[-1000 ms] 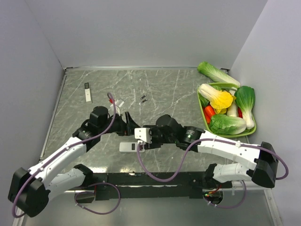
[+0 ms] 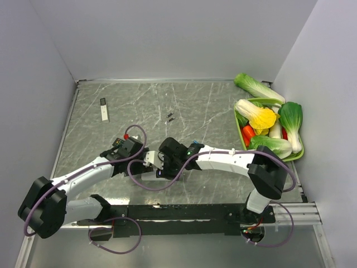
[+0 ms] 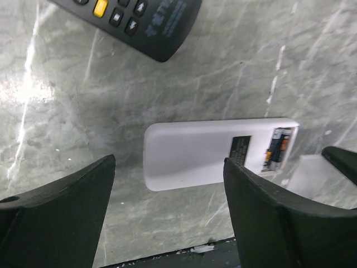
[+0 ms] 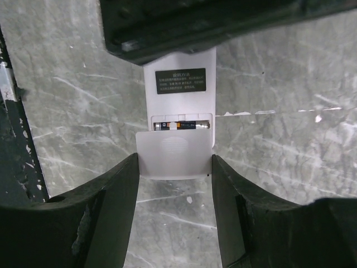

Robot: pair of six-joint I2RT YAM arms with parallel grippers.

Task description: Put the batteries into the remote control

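Note:
The white remote (image 3: 189,151) lies back side up on the table, a dark label on it. In its exposed compartment a battery (image 4: 181,125) shows in the right wrist view; the left wrist view shows batteries (image 3: 275,149) there. My right gripper is shut on the white cover (image 4: 174,155), held at the compartment end of the remote and hiding part of it. My left gripper is part open above the remote's closed end, its fingers apart with nothing between them.
A black remote (image 3: 142,22) with buttons lies close beside the white one. Another white remote (image 2: 104,110) rests at the back left, and small dark pieces (image 2: 170,117) lie mid-table. A green vegetable basket (image 2: 298,153) stands at the right.
My left gripper has come down and toward the front, over the white remote. The right gripper has come down with the cover, close to the remote's compartment end.

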